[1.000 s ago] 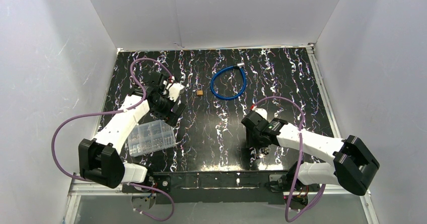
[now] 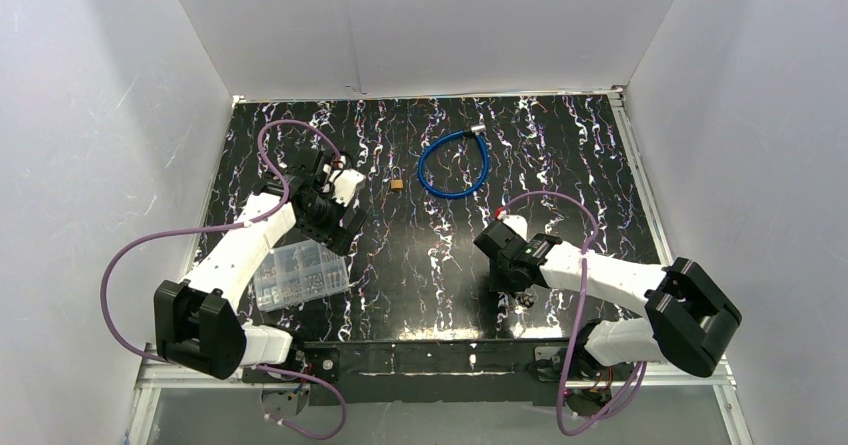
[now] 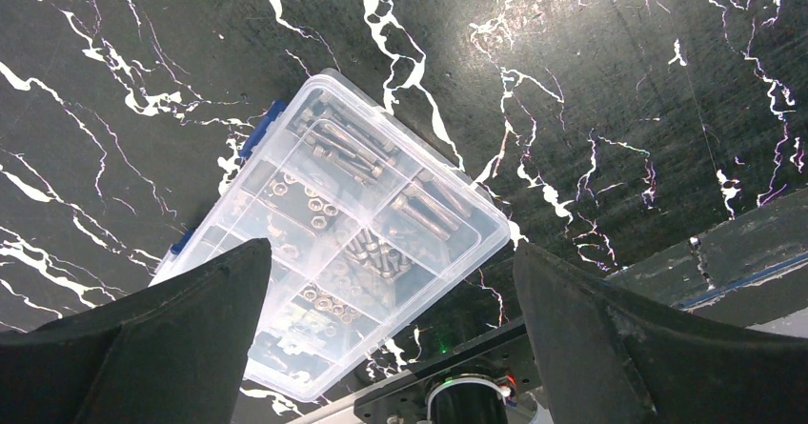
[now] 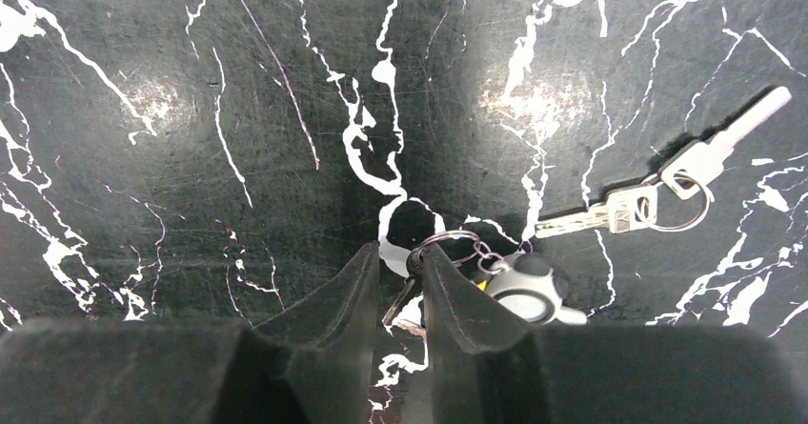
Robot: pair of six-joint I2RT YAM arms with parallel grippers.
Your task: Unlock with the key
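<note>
In the top view, a small brass padlock (image 2: 397, 184) lies near the middle of the table, left of a blue cable loop. My left gripper (image 2: 352, 233) hangs over the left side, its fingers wide apart and empty in the left wrist view. Low over the front right, my right gripper has a narrow gap between its fingers. A key (image 4: 400, 302) on a ring (image 4: 455, 237) shows in that gap, close to the right finger; table shows beside the key. A grey-white fob (image 4: 524, 295) is partly hidden behind that finger. Two silver keys (image 4: 629, 211) lie to its right.
A clear compartment box (image 3: 362, 224) of screws and nuts sits under the left arm. The blue cable loop (image 2: 428, 150) lies at the back centre. Purple cables (image 2: 175, 232) arch over both arms. The table between the arms is otherwise clear.
My right arm has shifted slightly left, most visibly at its elbow. The left gripper has barely moved. Padlock, blue loop and box stay put.
</note>
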